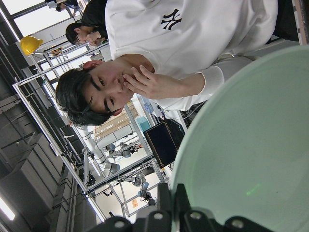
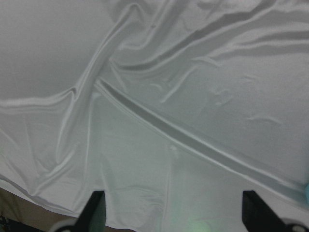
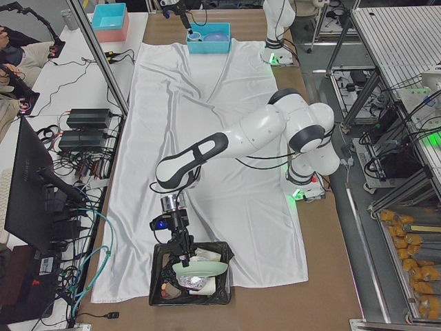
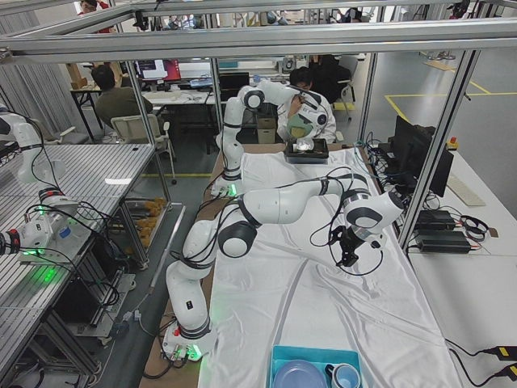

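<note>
A pale green plate [image 3: 200, 267] is held upright-tilted by my left gripper [image 3: 184, 256] above a black-lined bin [image 3: 158, 293] at the near end of the cloth. In the left wrist view the plate [image 1: 246, 140] fills the right side, with its rim between the shut fingers. My right gripper is open over the wrinkled white cloth [image 2: 154, 96], nothing between its fingers; in the camera right view it hangs above the cloth at right of centre.
A blue tub [image 4: 283, 356] with a plate [image 4: 299, 376] and a mug [image 4: 346, 377] sits at the opposite end. The cloth between is clear. Monitors, black boxes and cables line one side.
</note>
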